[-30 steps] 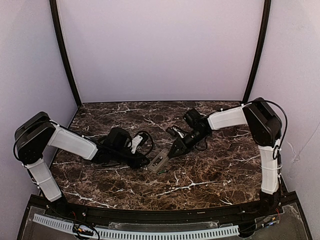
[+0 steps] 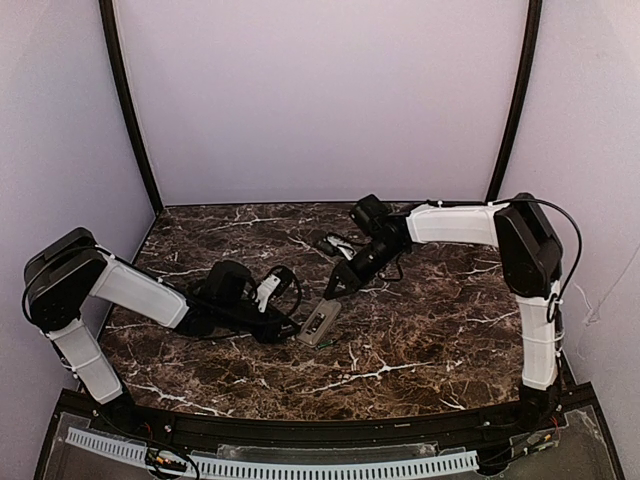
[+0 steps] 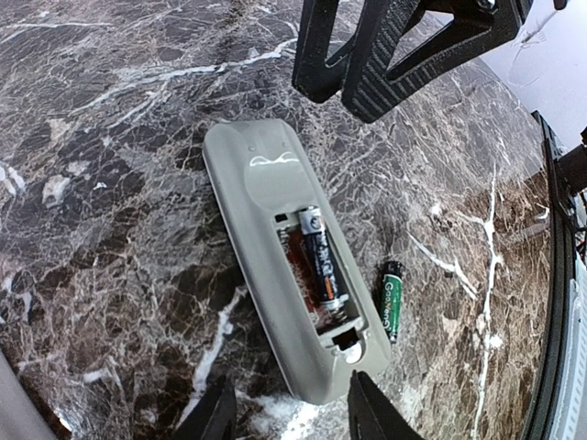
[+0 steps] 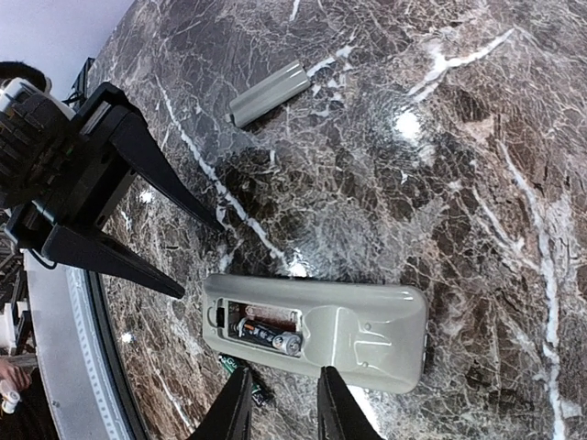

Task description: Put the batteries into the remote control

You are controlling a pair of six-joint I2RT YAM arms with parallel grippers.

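Observation:
The grey remote (image 3: 266, 174) lies on the marble table between my grippers, its compartment open with one dark-labelled battery (image 3: 325, 258) inside beside an empty-looking slot. A green battery (image 3: 391, 302) lies loose on the table beside the remote. My left gripper (image 2: 290, 330) is low at the remote's near-left end, open, with nothing seen between its tips. My right gripper (image 2: 335, 285) hangs above the remote's far end, open, with nothing seen between its fingertips.
A grey rectangular piece (image 4: 271, 92), perhaps the battery cover, lies apart on the marble table (image 2: 420, 360). The table is clear at the front and back; walls stand on the sides and behind.
My right gripper has moved up and back, toward the left, away from the remote. My left gripper has shifted slightly toward the front.

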